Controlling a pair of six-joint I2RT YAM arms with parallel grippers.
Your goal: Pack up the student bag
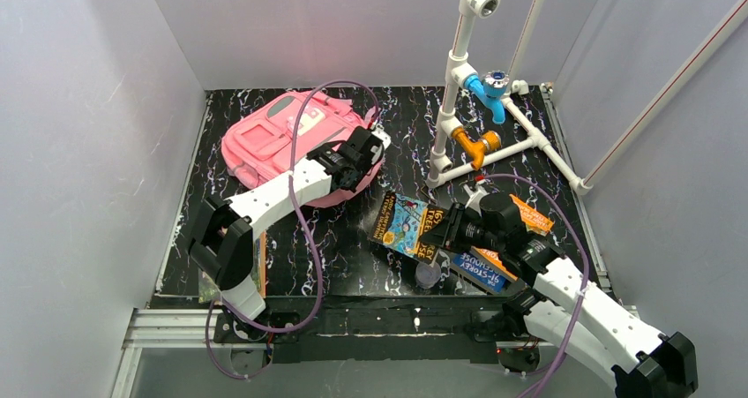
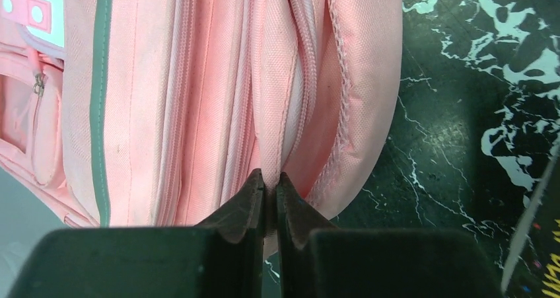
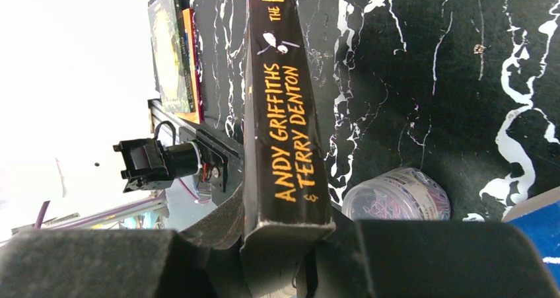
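Note:
The pink backpack (image 1: pixel 269 138) lies on the back left of the black marble surface. My left gripper is shut on a pink fabric edge of the bag, with zipper tape and folds around it. In the top view, my right gripper (image 1: pixel 445 230) holds a black comic-style book (image 1: pixel 404 223) tilted above the surface, to the right of the bag. The right wrist view shows that book's spine (image 3: pixel 284 126) upright between the fingers, lettered Andy Griffiths and Terry Denton.
A clear round container (image 3: pixel 396 199) stands below the held book. Blue and orange books (image 1: pixel 476 270) lie at front right, more books (image 3: pixel 175 60) at front left. A pipe frame with blue and orange valves (image 1: pixel 476 146) occupies the back right.

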